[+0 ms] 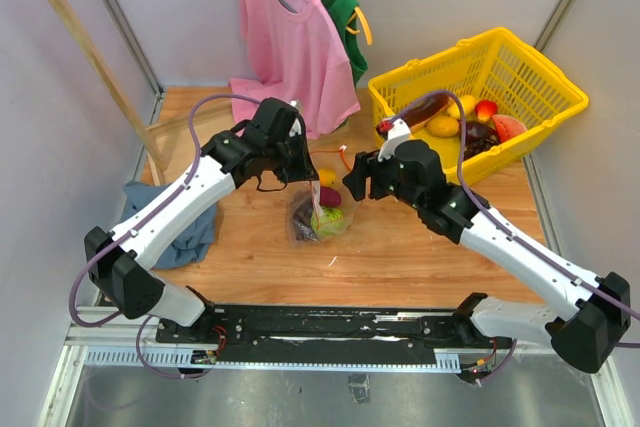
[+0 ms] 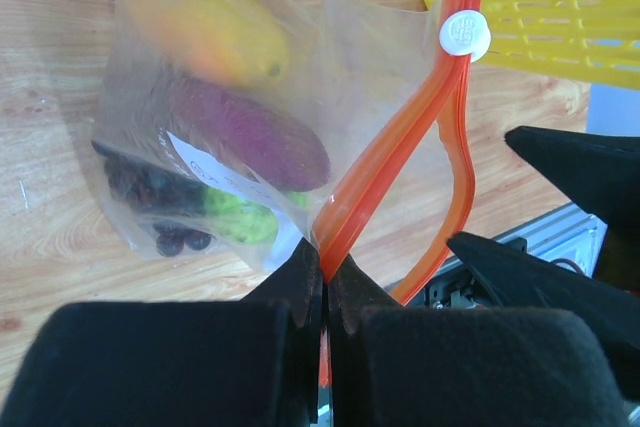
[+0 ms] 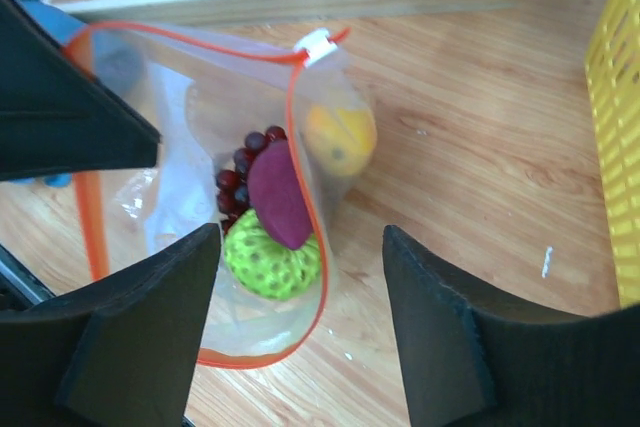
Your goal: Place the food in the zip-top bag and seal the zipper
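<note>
The clear zip bag (image 1: 318, 222) with orange zipper stands on the table, holding a yellow mango (image 2: 205, 27), a purple oblong food (image 3: 278, 192), dark grapes (image 2: 150, 187) and a green round food (image 3: 270, 259). My left gripper is shut on the bag's orange-edged rim at its mouth. My right gripper (image 1: 368, 172) stands open just right of the bag, nothing between its fingers, its fingertips apart over the bag's side in the right wrist view.
The yellow basket (image 1: 570, 97) with more food is at the back right. A wooden rack (image 1: 105, 67) with pink and green shirts stands behind, and a blue cloth (image 1: 185, 232) lies at left. The front table is clear.
</note>
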